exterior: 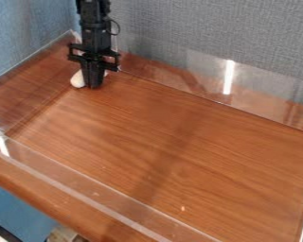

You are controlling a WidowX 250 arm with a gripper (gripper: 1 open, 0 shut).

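My black gripper [94, 68] hangs from the top, low over the back-left corner of the wooden tray floor. A small white object [79, 79] lies at and behind its fingers, largely hidden by them. Whether the fingers are open or closed on it is hard to make out.
The wooden floor [180, 151] is clear across the middle and right. Clear low walls edge it, with grey padded panels behind and a blue one at left. A small dark item sits at the far left edge.
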